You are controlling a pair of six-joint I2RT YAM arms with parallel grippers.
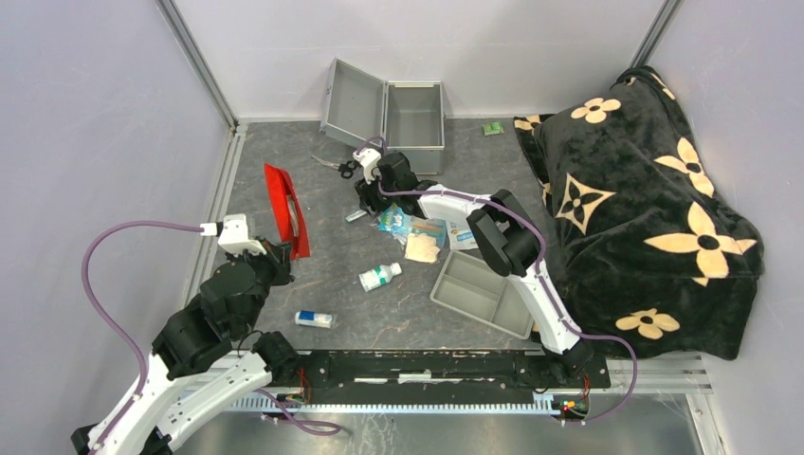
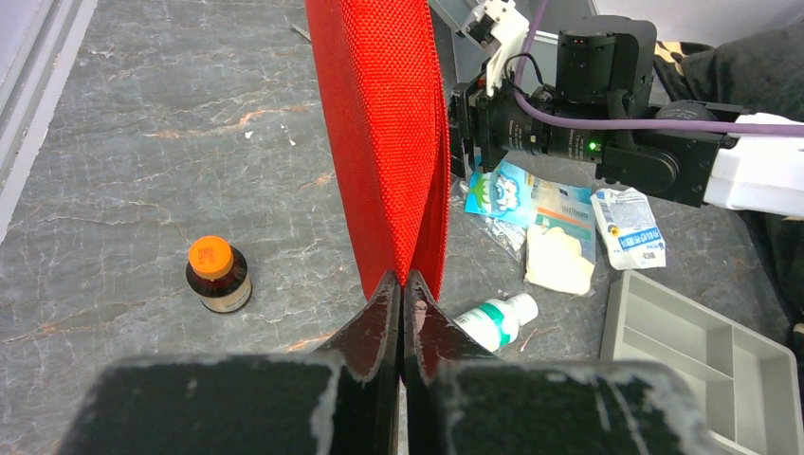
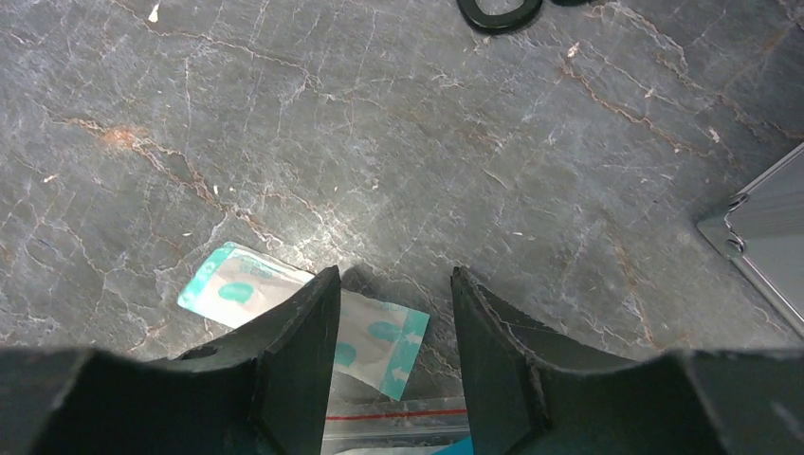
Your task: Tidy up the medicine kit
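My left gripper is shut on the lower end of a red bag (image 2: 389, 123), which hangs up and away from it over the left of the table. Low over the table, my right gripper stands open, its fingertips by a small white and mint packet (image 3: 256, 286). Part of that packet is hidden behind the left finger; nothing is gripped. The grey case (image 1: 414, 118) lies open and empty at the back. Scissors (image 1: 341, 168) are left of it. A grey divided tray (image 1: 484, 292) sits front right.
A white bottle (image 1: 379, 277), a beige cloth (image 1: 422, 248) and several flat packets lie mid-table, a blue-white tube at the front left. A brown bottle with orange cap (image 2: 218, 273) stands at left. A dark blanket (image 1: 645, 218) fills the right side.
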